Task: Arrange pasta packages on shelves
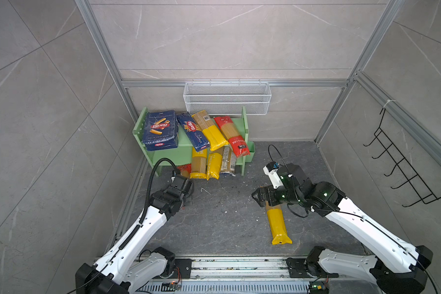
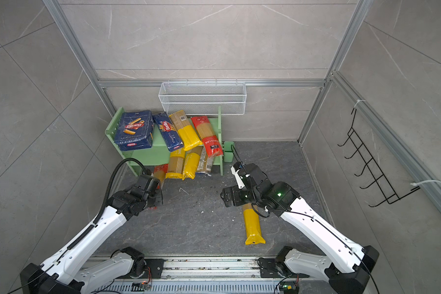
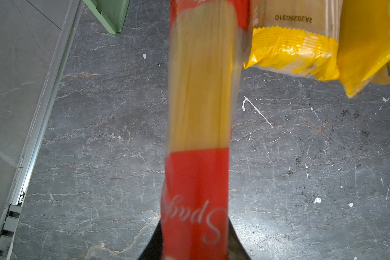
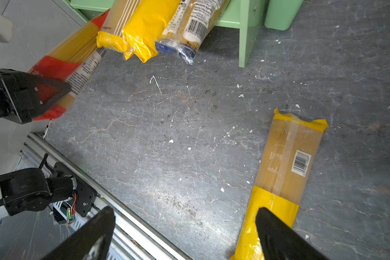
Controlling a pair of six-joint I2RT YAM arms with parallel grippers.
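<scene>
My left gripper is shut on a red spaghetti package (image 3: 195, 173), held at the lower shelf's front left. Several yellow packages (image 1: 199, 164) and a clear one (image 1: 228, 161) lie on that shelf. The top of the green shelf unit (image 1: 140, 132) holds a blue Barilla pack (image 1: 159, 137), a slimmer blue one (image 1: 193, 131), a yellow one (image 1: 209, 128) and a red one (image 1: 232, 137). My right gripper is open above the floor, beside a yellow spaghetti package (image 4: 283, 173).
A white wire basket (image 1: 226, 95) hangs on the back wall, and a black hook rack (image 1: 401, 166) on the right wall. A small green bin (image 2: 228, 152) stands right of the shelf unit. The middle of the floor is mostly clear.
</scene>
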